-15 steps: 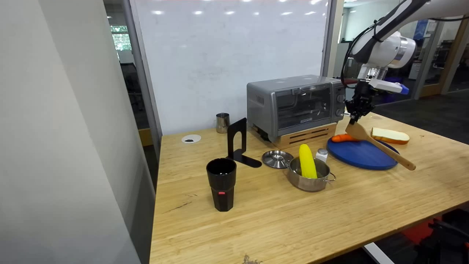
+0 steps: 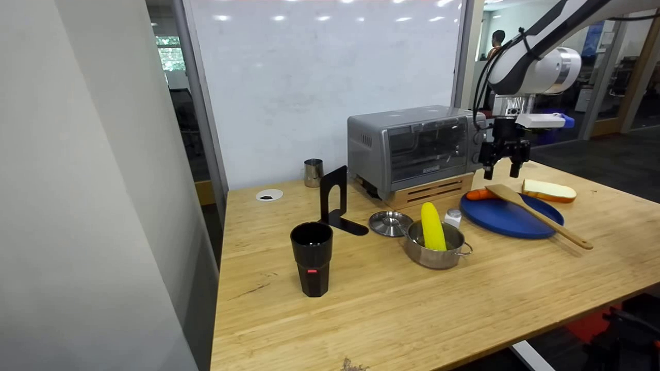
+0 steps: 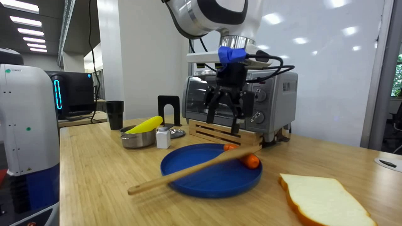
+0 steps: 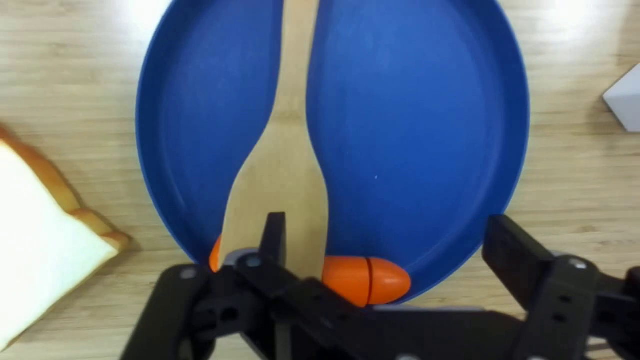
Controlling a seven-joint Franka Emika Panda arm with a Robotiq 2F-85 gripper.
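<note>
A wooden spatula (image 3: 196, 165) lies across the blue plate (image 3: 177, 158), its handle reaching past the rim over the table. Its broad blade rests over an orange carrot (image 3: 251, 161), whose ends show on either side of the blade (image 4: 279, 198). My gripper (image 3: 223, 128) hangs above the carrot end of the plate, fingers spread and nothing between them. In the wrist view, one fingertip (image 4: 274, 237) overlaps the blade in the picture, while the other finger (image 4: 510, 258) appears by the plate's rim. Exterior view 1 shows clear air between the gripper (image 2: 502, 172) and the spatula.
Behind the plate stands a toaster oven (image 2: 414, 148) on a wooden stand (image 2: 427, 192). A bread slice (image 3: 324, 196) lies on one side; a white shaker (image 3: 163, 138) and a pot (image 2: 433, 255) holding a yellow vegetable (image 2: 432, 228) are on the other. The front table is clear.
The gripper has opened and straightened to point downward. The spatula blade, raised at the fingertips a second ago, now lies lower on the carrot, with its handle shifted slightly outward.
</note>
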